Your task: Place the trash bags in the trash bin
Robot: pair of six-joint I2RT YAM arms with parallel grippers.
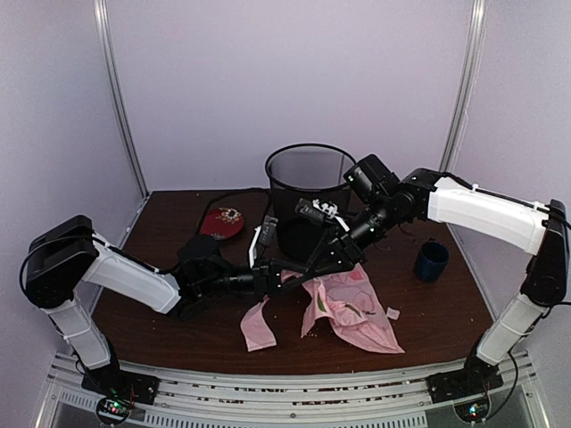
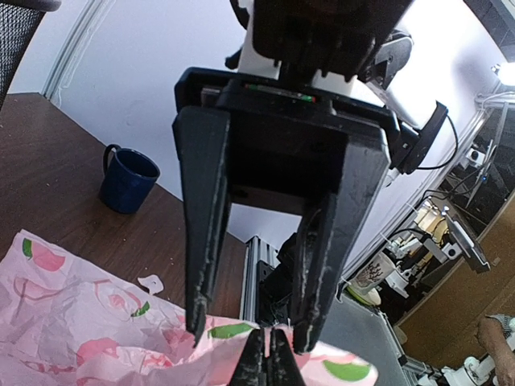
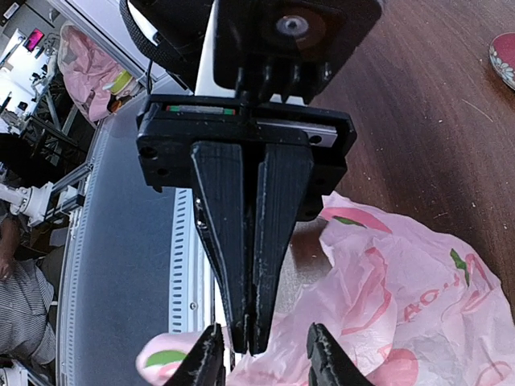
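Observation:
A pink patterned trash bag [image 1: 361, 321] hangs raised at its upper edge, its lower part over the table; a pink strip [image 1: 257, 332] shows below my left arm. My left gripper is shut on the bag's thin edge. Right beside it, my right gripper stands open, its fingers [image 3: 211, 354] apart on either side of the bag edge near the left fingertips. The black mesh trash bin [image 1: 287, 209] stands upright behind both grippers, partly hidden by the right arm.
A blue mug [image 1: 432, 261] is at the right of the table, and a red patterned dish [image 1: 222, 223] at the left back. A small pink scrap [image 1: 393, 314] lies by the bag. The two arms nearly touch in the middle.

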